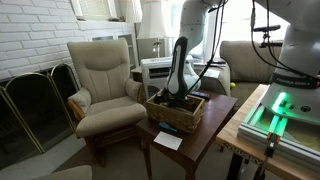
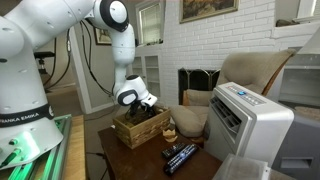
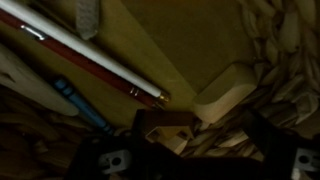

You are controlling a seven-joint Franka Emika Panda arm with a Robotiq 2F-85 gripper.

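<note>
My gripper is open, lowered into a woven basket on the dark table. In the dim wrist view, a pale wooden block rests against the wicker side, ahead of the gap between the fingers. Close by lies a darker brown block, also near that gap. A white pencil, a dark red pencil and a blue crayon are on the basket floor to the left. Nothing is clearly gripped. From outside, the basket walls hide the fingertips.
Black remote-like objects and a small wooden bowl are beside the basket. A white boxy appliance stands beside the table. White paper lies at the table's front edge. The table's right part is bare but for the black remotes.
</note>
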